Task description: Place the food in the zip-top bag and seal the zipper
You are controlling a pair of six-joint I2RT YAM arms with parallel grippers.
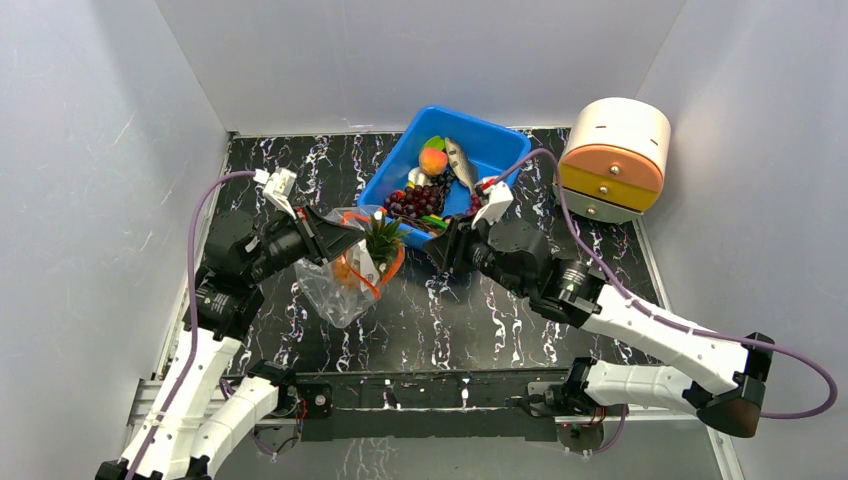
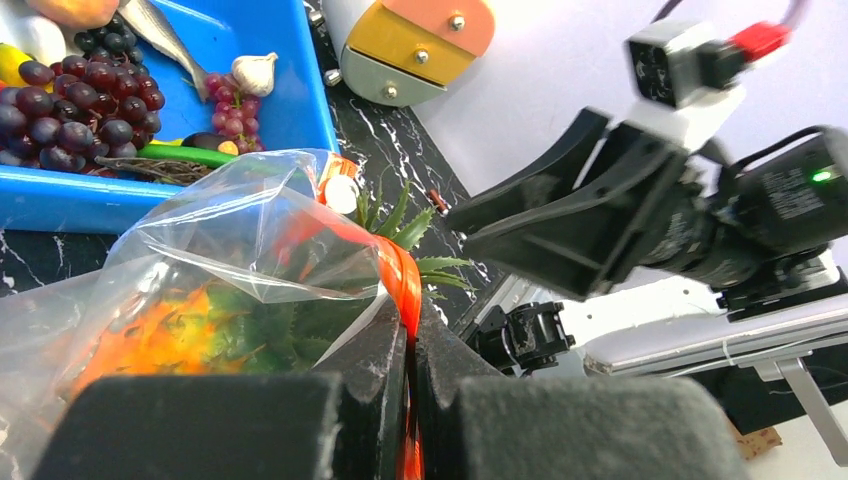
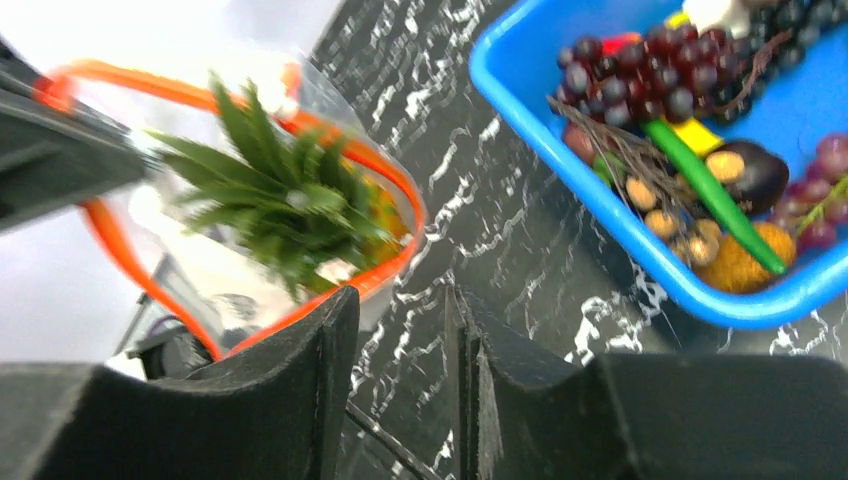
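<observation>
The clear zip bag (image 1: pixel 330 300) with its orange zipper edge (image 1: pixel 392 272) hangs from my left gripper, which is shut on that edge. Inside the bag is a pineapple; its green leaves (image 3: pixel 270 190) rise at the open mouth, and orange-yellow shows through the plastic. To the right of the bag, clear of it, my right gripper (image 1: pixel 440 262) stands part open. Between its fingers only the dark table shows in the right wrist view.
Behind the bag stands a blue bin (image 1: pixel 507 140) holding grapes (image 2: pixel 80 115), a peach (image 1: pixel 432 161), a fish (image 1: pixel 461 163) and other food. A toy drawer cabinet (image 1: pixel 612 160) is at the back right. The front right of the table (image 1: pixel 500 335) is clear.
</observation>
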